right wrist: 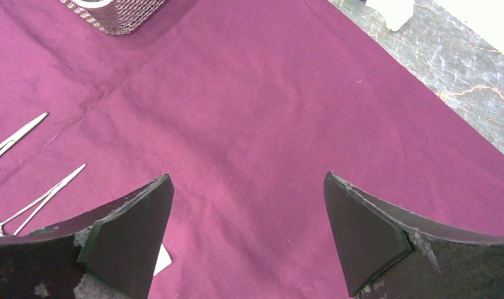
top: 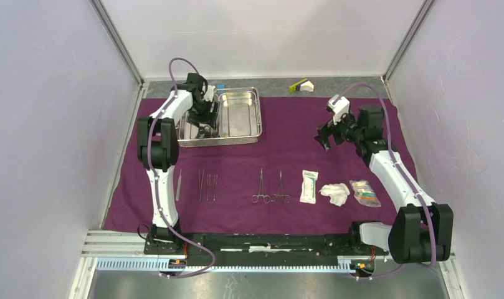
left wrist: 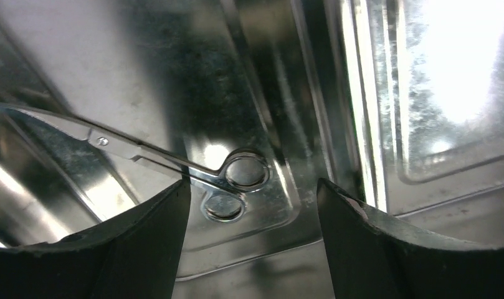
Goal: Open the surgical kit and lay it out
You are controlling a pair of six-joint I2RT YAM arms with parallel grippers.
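Note:
Steel scissors lie in the left compartment of the metal tray. Over their finger rings hangs my left gripper, part open, its fingers apart on either side of the rings, with no sign of a hold. My right gripper stands open and empty above the purple cloth. Laid out along the front of the cloth are several slim instruments, two clamps, a white packet, gauze and a plastic bag.
The right tray compartment is empty. A white and yellow object lies on the grey strip at the back. The middle-right of the cloth is clear, and walls close in the sides and back.

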